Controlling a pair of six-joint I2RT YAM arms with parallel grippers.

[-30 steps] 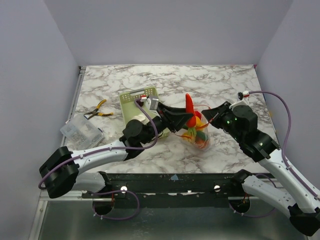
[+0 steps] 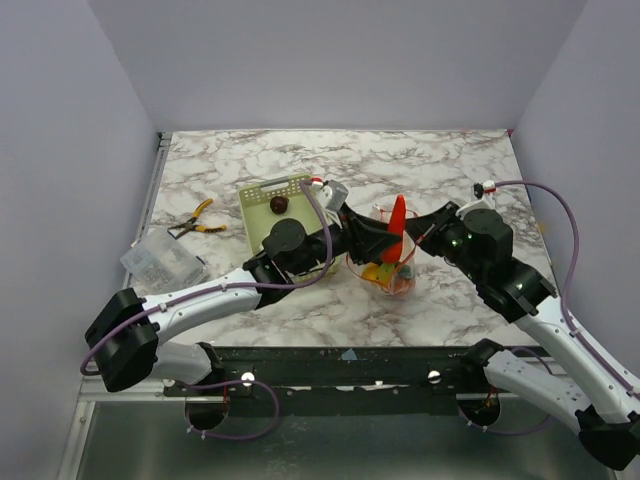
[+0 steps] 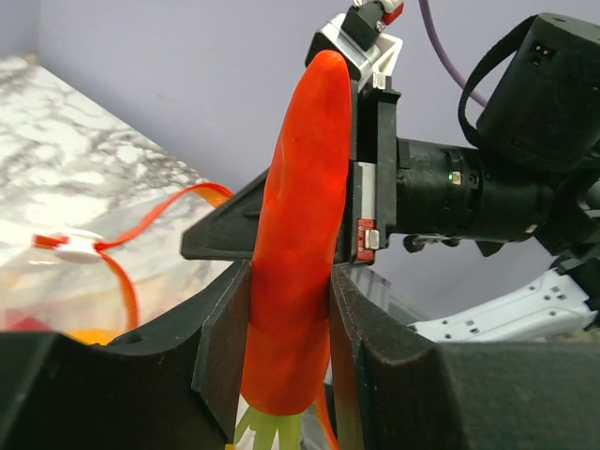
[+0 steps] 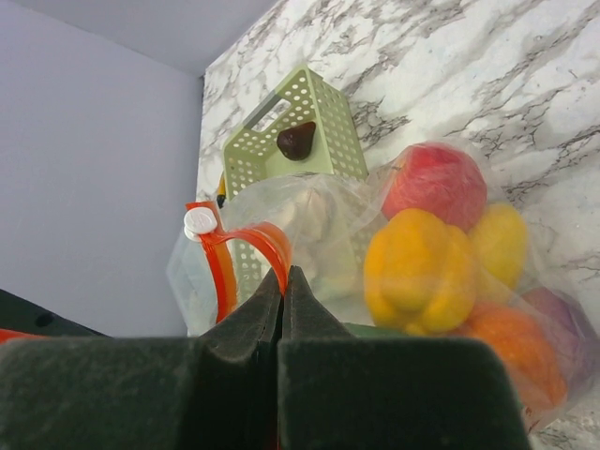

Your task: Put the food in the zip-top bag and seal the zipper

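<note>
An upright orange carrot [image 3: 295, 225] with green leaves at its lower end is held by my shut left gripper [image 2: 385, 240], over the mouth of the clear zip bag [image 2: 385, 282]. My right gripper is shut on the bag's orange zipper edge [image 4: 262, 239], whose white slider [image 4: 201, 221] shows beside it. Inside the bag are a yellow pepper [image 4: 419, 272], a red fruit [image 4: 434, 186], a yellow oval item [image 4: 499, 244], an orange item [image 4: 516, 352] and a purple one, partly blurred by plastic.
A green crate [image 2: 254, 215] with a dark round item stands left of the bag, partly under the left arm. Pliers [image 2: 200, 221] and a clear plastic box [image 2: 160, 260] lie further left. The marble table's back is clear.
My left gripper with the carrot moved slightly right at the bag's opening, nearer my right gripper. The right arm stayed still.
</note>
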